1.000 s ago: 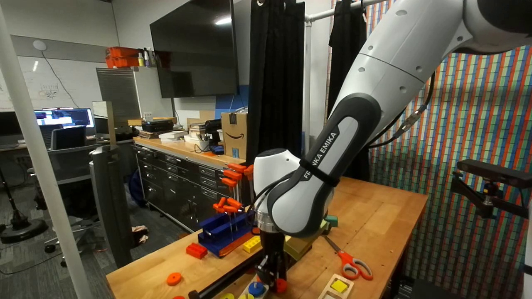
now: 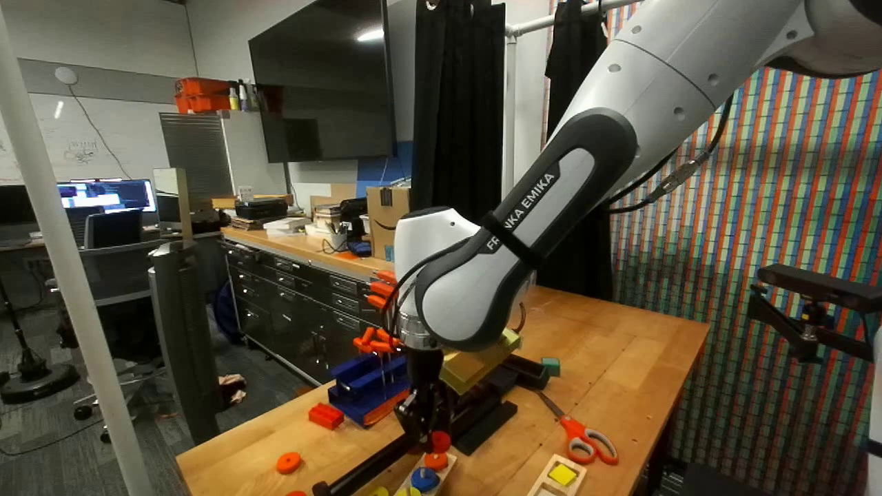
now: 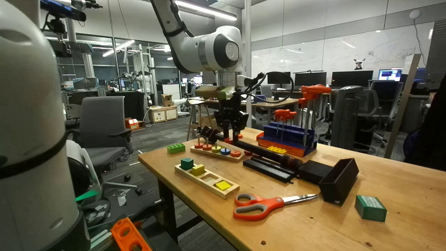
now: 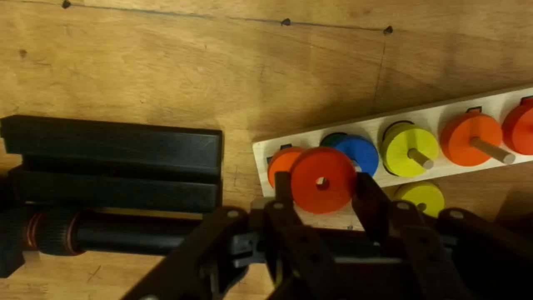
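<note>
A red disc (image 4: pixel 322 180) with a centre hole is held between the two fingertips of my gripper, in the wrist view. Below it runs a wooden peg board (image 4: pixel 320 129) carrying an orange disc (image 4: pixel 280 161) at one end, a blue disc (image 4: pixel 362 155), a yellow disc (image 4: pixel 408 145) and more discs further along. The held disc partly covers the end orange disc and the blue one. Exterior view 1 shows my gripper (image 2: pixel 428 426) pointing down near the board's end, with the red disc (image 2: pixel 440 441) at its tips, above the board.
A long black bar (image 3: pixel 267 151) lies close beside the peg board, with black trays (image 4: pixel 115 160) near its end. Loose discs, such as a yellow one (image 4: pixel 422 196), lie on the table. Scissors (image 3: pixel 263 207) and a wooden shape tray (image 3: pixel 209 180) stand apart. A blue tool rack (image 3: pixel 288 133) is behind.
In exterior view 1 my gripper has gone up and left with the red disc in it. The orange disc on the board's end now shows; the yellow brick is now hidden behind the arm.
</note>
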